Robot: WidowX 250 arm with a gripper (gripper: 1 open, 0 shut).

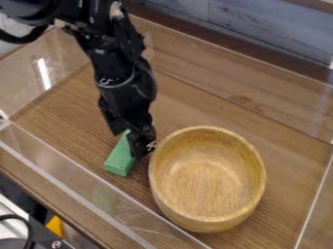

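My black gripper (130, 134) is low over a green block (125, 157) on the wooden table, left of a wide wooden bowl (208, 134). Its fingers reach down around the upper end of the block and hide part of it. The gripper is open; whether the fingers touch the block is unclear.
The bowl is empty and fills the lower right of the table. The table (240, 83) is clear toward the back and right. A pale wall (260, 29) runs along the back, and a small yellow object (55, 224) is at the lower left edge.
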